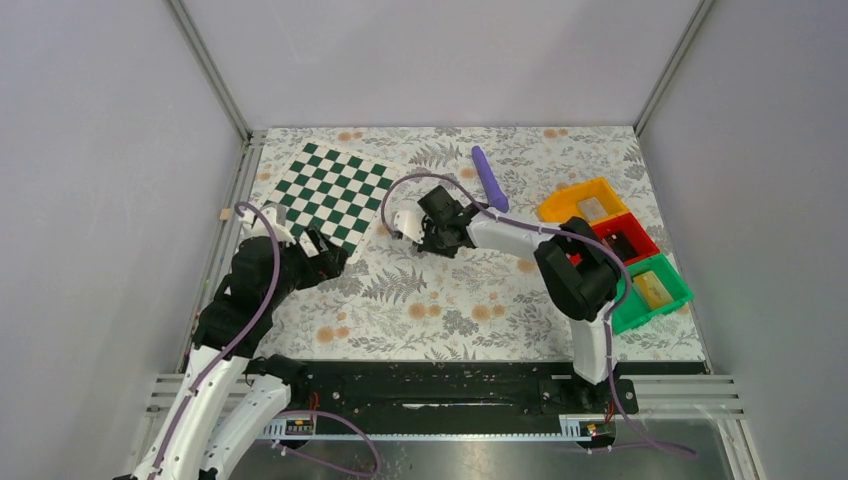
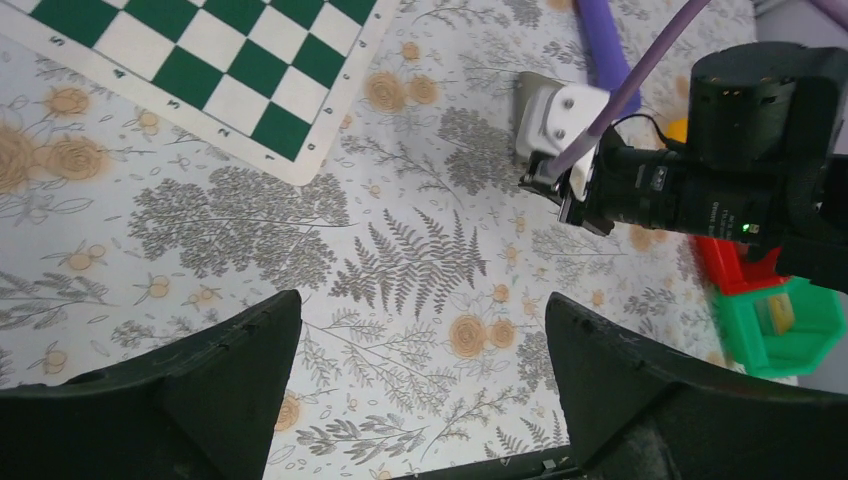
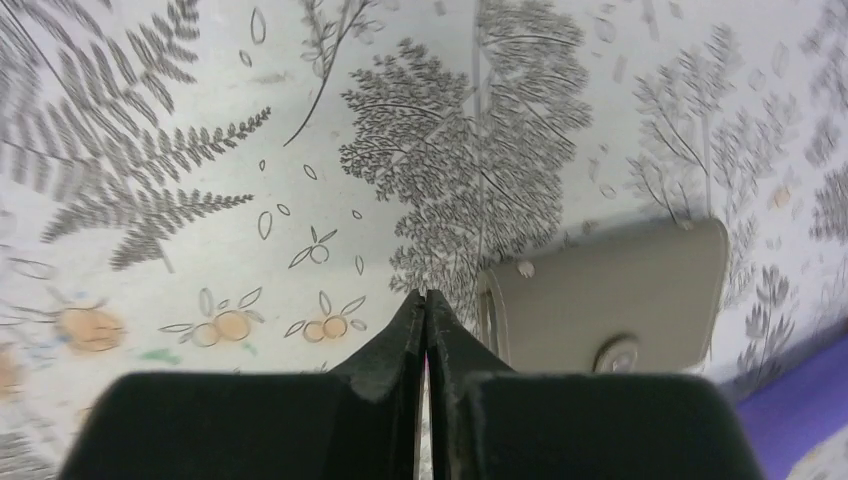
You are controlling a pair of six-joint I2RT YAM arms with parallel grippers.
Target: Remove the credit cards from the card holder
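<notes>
The grey card holder (image 3: 600, 290) with a round snap lies on the patterned cloth in the right wrist view, just beyond my right gripper, whose fingertips meet with nothing seen between them. In the left wrist view the holder (image 2: 530, 95) is partly behind the right arm. No cards can be made out. My left gripper stands open over the left side of the table, its fingers wide apart with only cloth in view between them.
A green checkered board (image 1: 330, 190) lies back left, a purple case (image 1: 490, 175) back middle, and yellow (image 1: 565, 205), red (image 1: 640, 235) and green (image 1: 630, 310) bins at the right. The front middle is clear.
</notes>
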